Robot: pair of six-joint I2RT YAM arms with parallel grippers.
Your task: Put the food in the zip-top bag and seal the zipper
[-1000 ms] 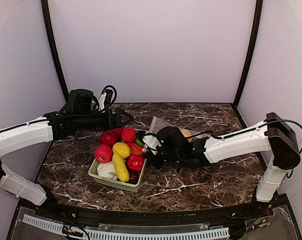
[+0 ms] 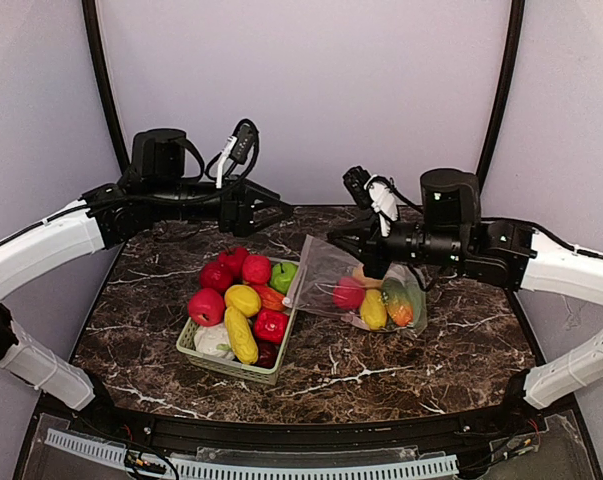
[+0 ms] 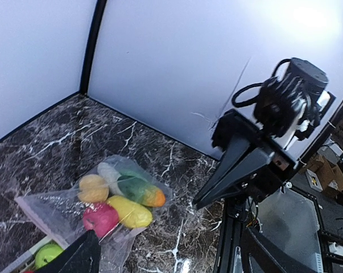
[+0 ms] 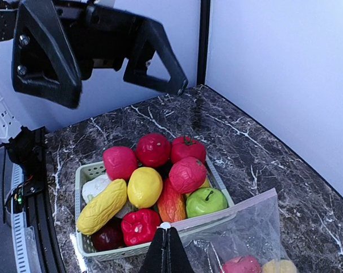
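The clear zip top bag [image 2: 328, 280] lies flat right of the green basket [image 2: 196, 350], its zipper end at the basket's edge. Inside are a red fruit [image 3: 100, 219], a yellow one [image 3: 129, 213], a tan round one [image 3: 93, 187] and other produce. The basket is heaped with toy food, including a green apple [image 4: 206, 202], a lemon [image 4: 144, 186] and a red pepper [image 4: 140, 227]. My left gripper [image 2: 271, 205] hangs open and empty above the basket's back. My right gripper [image 2: 336, 235] is raised over the bag, shut, with nothing visible between its fingers.
The marble tabletop [image 2: 431, 380] is clear at the front right and along the back. Grey walls [image 2: 301, 100] with black posts stand behind and at both sides.
My right arm has risen and moved right, off the bag's zipper end, uncovering the bag and its contents. My left gripper has moved up and slightly right.
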